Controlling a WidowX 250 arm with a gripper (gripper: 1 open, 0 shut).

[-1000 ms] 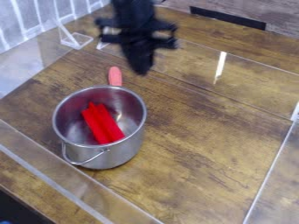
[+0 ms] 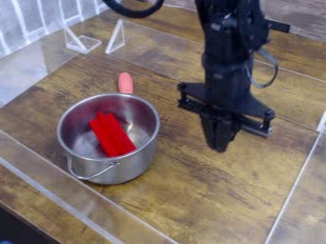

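Observation:
A steel pot [image 2: 121,164] with a wire handle stands on the wooden table at the left, with a red object [image 2: 112,136] lying inside it. A pink item [image 2: 125,84] lies just behind the pot. My black gripper [image 2: 223,129] hangs right of the pot over bare table, shut, with nothing seen between its fingers.
The wooden table [image 2: 242,191] is clear to the right and front. White brackets [image 2: 112,38] stand at the back left near a pale railing. A pale seam runs along the right side.
My arm has moved right and down, now lower beside the pot. The pot and red object look unmoved.

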